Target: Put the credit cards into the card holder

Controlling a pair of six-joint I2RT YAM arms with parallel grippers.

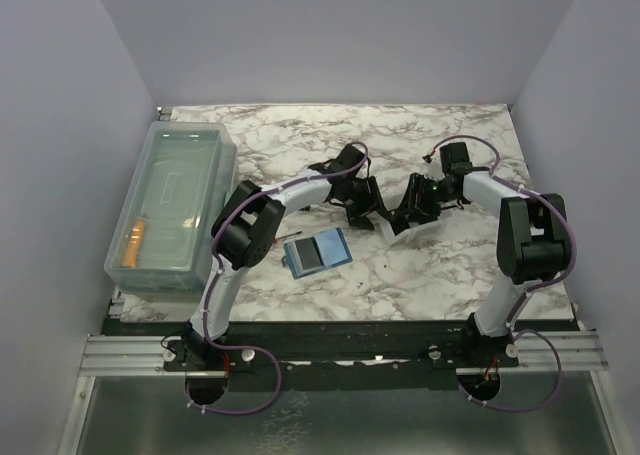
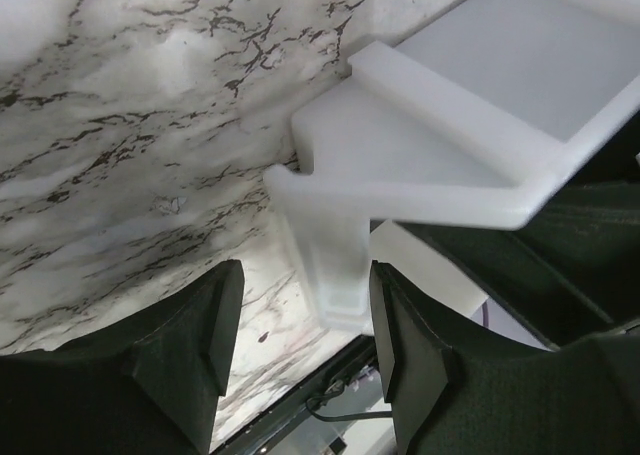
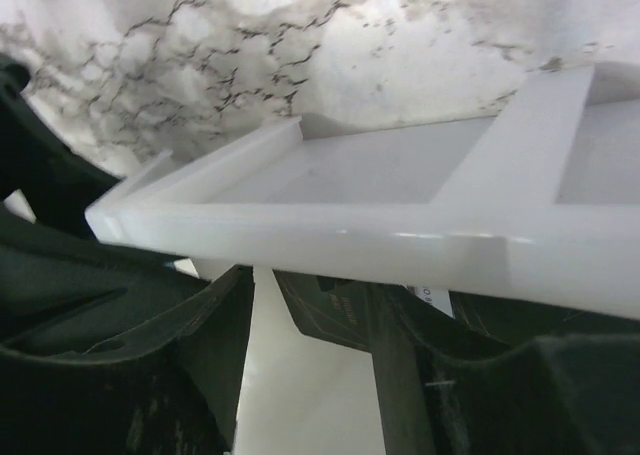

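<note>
A white card holder (image 1: 432, 233) stands at centre right with dark cards (image 3: 330, 310) in it, partly hidden by its front rail. My left gripper (image 1: 368, 213) is at the holder's left end; in the left wrist view its fingers (image 2: 205, 365) stand apart, beside the holder's white end post (image 2: 335, 265). My right gripper (image 1: 422, 205) is over the holder; in the right wrist view its fingers (image 3: 205, 365) are parted just below the rail (image 3: 280, 230), near the dark cards.
A blue-backed case with card-like panels (image 1: 330, 247) lies left of centre. A translucent green bin (image 1: 170, 145) fills the left side. The front middle and back of the marble table are clear.
</note>
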